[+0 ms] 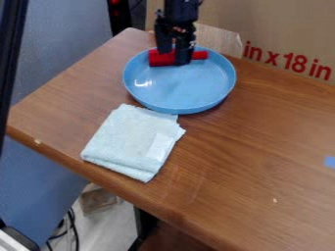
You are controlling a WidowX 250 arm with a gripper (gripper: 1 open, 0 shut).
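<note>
A blue plate (pixel 179 90) lies on the wooden table, with a red object (pixel 161 57) near its back rim. The black gripper (pixel 182 57) is lowered over the red object, its fingers at or beside it; whether it is open or shut on it cannot be made out. A folded pale blue cloth (pixel 132 142) lies in front of the plate, to the lower left.
The wooden table (pixel 262 167) is clear on the right, apart from a small blue patch at the edge. A cardboard box (pixel 283 39) stands behind the plate. The table's left edge drops to the floor.
</note>
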